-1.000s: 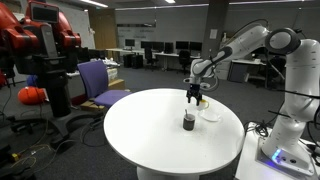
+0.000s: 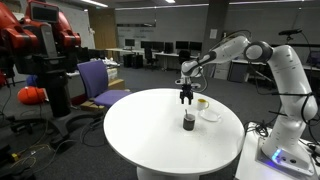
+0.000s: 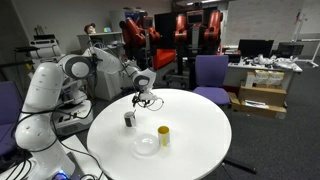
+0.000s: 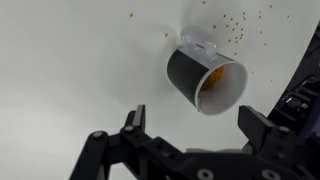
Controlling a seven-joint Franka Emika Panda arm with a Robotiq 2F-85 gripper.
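On the white table stands a dark cup (image 2: 188,122), upright, which shows partly pale in exterior view 2 (image 3: 129,118). In the wrist view the cup (image 4: 189,73) has a dark band, a white inside and something orange in it; a pale, translucent piece (image 4: 197,40) shows at its far side. My gripper (image 2: 186,99) is over the table, beyond the cup in exterior view 1. Its fingers stand wide apart and empty, and in the wrist view the cup's mouth appears just ahead of the fingers (image 4: 135,120). No contact with the cup shows.
A white plate (image 3: 146,145) and a yellow mug (image 3: 164,135) sit near the cup. Small orange crumbs (image 4: 232,25) are scattered on the table. Much of the round white table (image 2: 140,125) is bare. A purple chair (image 2: 96,80) stands beyond its edge.
In exterior view 1 the arm has stretched further to the left, carrying the gripper slightly left. The cup, plate and mug keep their places.
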